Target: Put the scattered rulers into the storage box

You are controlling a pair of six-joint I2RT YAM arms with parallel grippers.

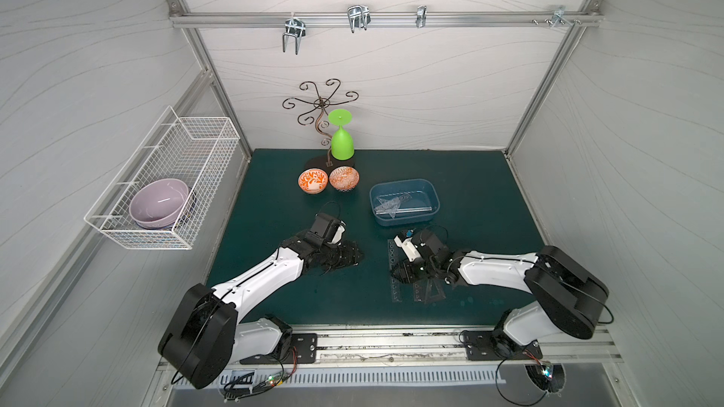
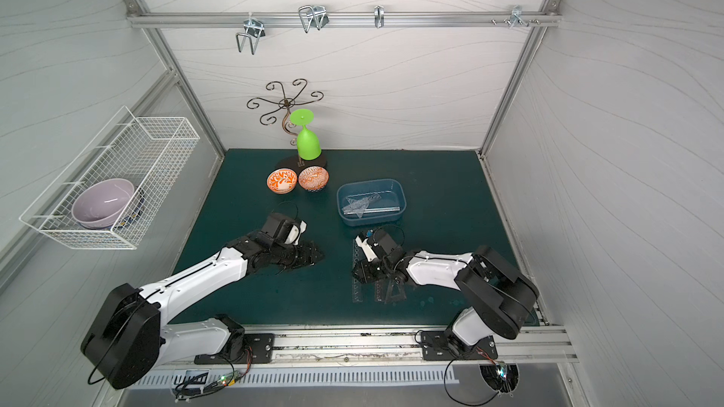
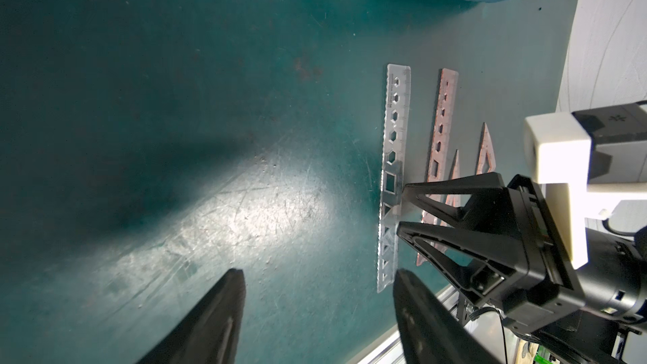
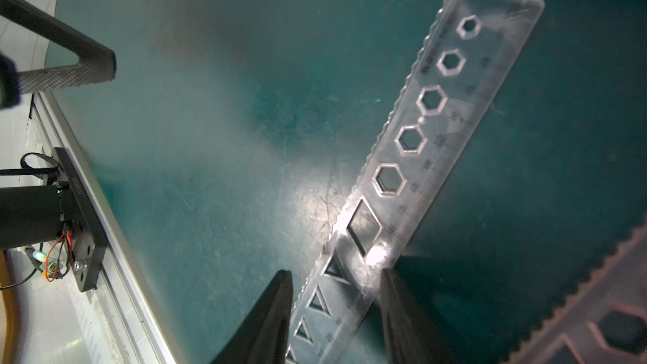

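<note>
A clear straight ruler [image 3: 397, 121] with cut-out shapes lies flat on the table. My right gripper is part open, its fingers [image 4: 273, 316] apart over the ruler's lower half; whether they touch it I cannot tell. A second, reddish-looking ruler [image 3: 442, 108] and a set square [image 3: 486, 151] lie to its right, partly hidden by the right gripper. The blue storage box [image 1: 431, 215] stands behind, with a clear triangle [image 1: 388, 206] and other clear pieces inside. Off to the left, my left gripper hangs open and empty above bare table.
Two orange patterned bowls [image 1: 313, 181], a green goblet-shaped object [image 1: 343, 143] and a curled metal stand [image 1: 322, 104] are at the back. A white wire basket [image 1: 207, 173] holding a lilac bowl [image 1: 158, 203] hangs on the left wall. The table's right side is free.
</note>
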